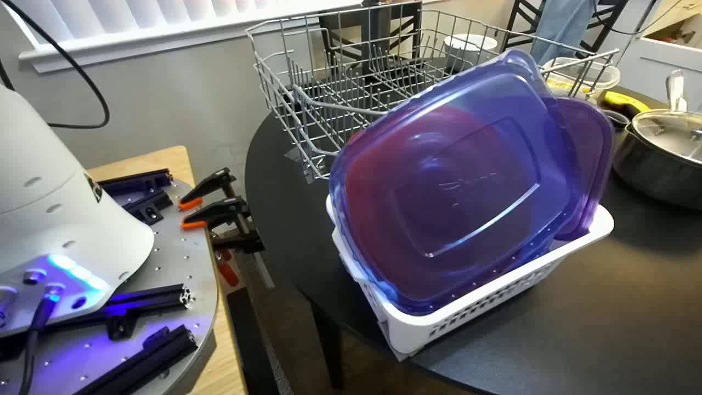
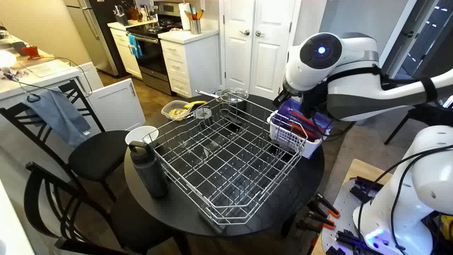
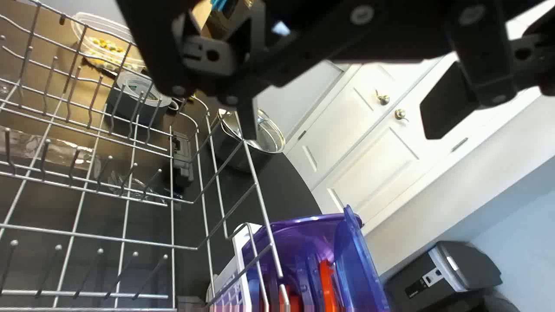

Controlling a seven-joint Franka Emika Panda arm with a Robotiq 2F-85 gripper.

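My gripper is open, its two dark fingers wide apart with nothing between them in the wrist view. In exterior view 2 the gripper is at the white basket, over or beside the containers; the exact gap is hard to judge. The white basket holds a tilted blue-purple translucent lid or container, with a purple piece behind it and red pieces inside. A grey wire dish rack stands beside the basket and looks empty. Exterior view 1 does not show the gripper.
On the round black table are a dark bottle, a white bowl, a clear food container and a lidded pot. Clamps stick out from the robot's stand. Bare tabletop lies in front of the pot.
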